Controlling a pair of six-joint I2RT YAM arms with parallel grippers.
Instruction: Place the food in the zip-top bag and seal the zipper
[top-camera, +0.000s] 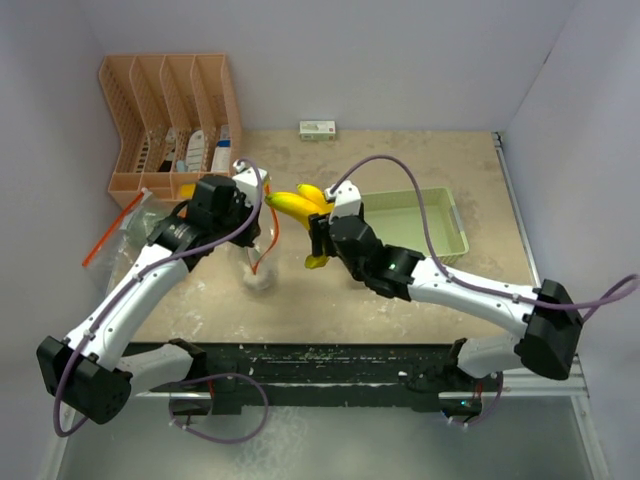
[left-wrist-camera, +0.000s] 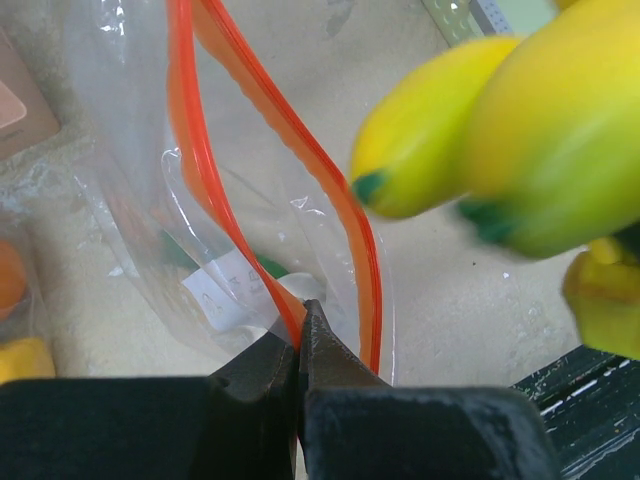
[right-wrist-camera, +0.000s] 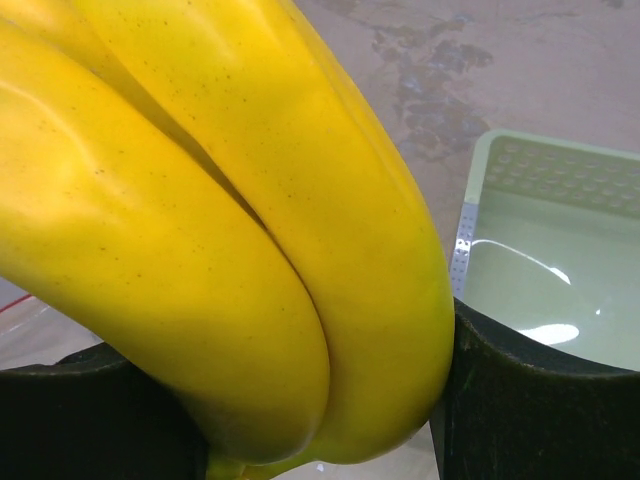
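Note:
A clear zip top bag (left-wrist-camera: 330, 250) with a red-orange zipper stands with its mouth spread apart. Its near rim is pinched by my left gripper, whose fingers are shut on it. Inside the bag lies something white and green (left-wrist-camera: 235, 285). My right gripper is shut on a bunch of yellow bananas (right-wrist-camera: 300, 200), holding it in the air. In the top view the bananas (top-camera: 295, 205) are just right of the bag's mouth, their green-tipped ends toward it. In the left wrist view the bananas (left-wrist-camera: 540, 130) hang to the right of the opening, outside it.
A pale green bin (top-camera: 410, 222) stands behind the right arm, empty where visible. Another bag (top-camera: 130, 235) with a red zipper lies at the left, below a peach divided rack (top-camera: 165, 110). A small box (top-camera: 317, 130) sits at the back.

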